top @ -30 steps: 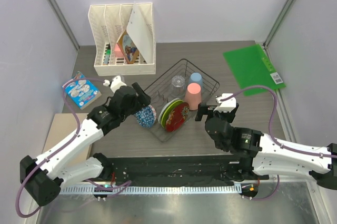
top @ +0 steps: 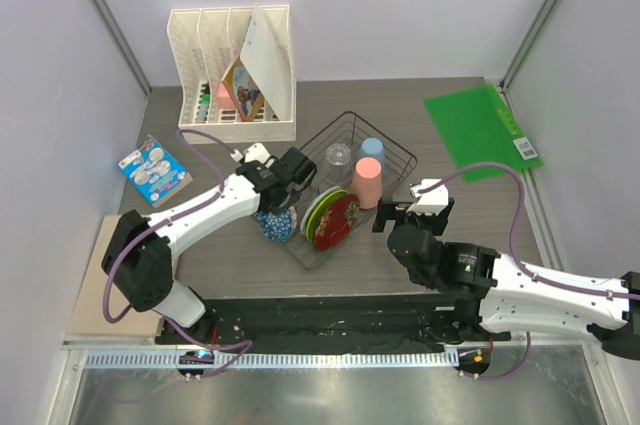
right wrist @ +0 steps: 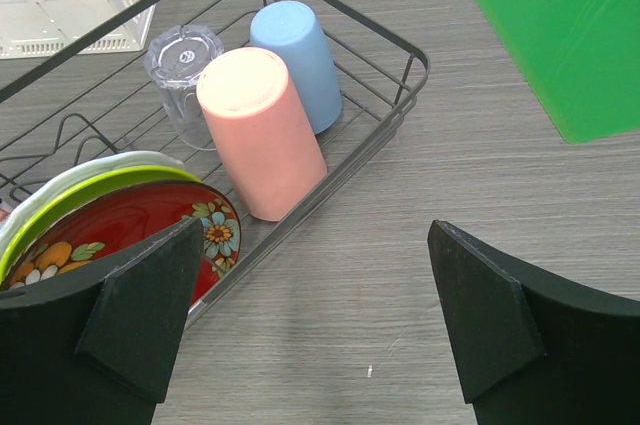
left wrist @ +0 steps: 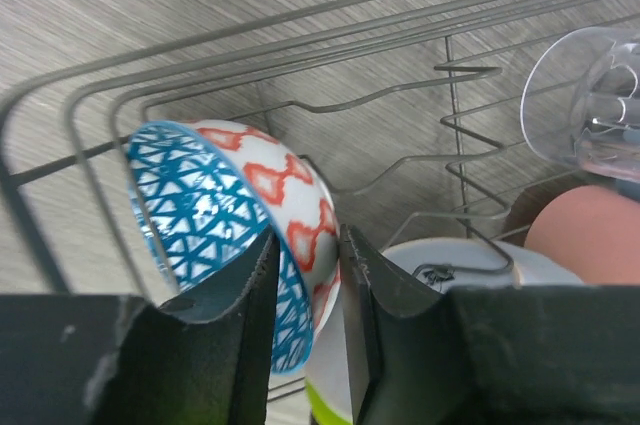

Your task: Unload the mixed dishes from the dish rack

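The wire dish rack (top: 395, 155) holds a blue patterned bowl (left wrist: 200, 200), stacked plates including a red floral plate (top: 335, 223), a clear glass (right wrist: 178, 80), a pink cup (right wrist: 262, 140) and a blue cup (right wrist: 300, 60). My left gripper is over the bowl, fingers part open at its red-and-white rim; whether they grip it I cannot tell. My right gripper (top: 413, 213) stands open beside the rack, on the right, with nothing between its fingers.
A white divider organiser (top: 185, 45) is at the back left, a green sheet (top: 470, 125) at the back right, a blue booklet (top: 150, 170) and beige board (top: 95, 285) at left. The counter right of the rack is clear.
My left arm has swung right and forward over the rack, bringing its gripper down at the blue patterned bowl. The right arm has not moved.
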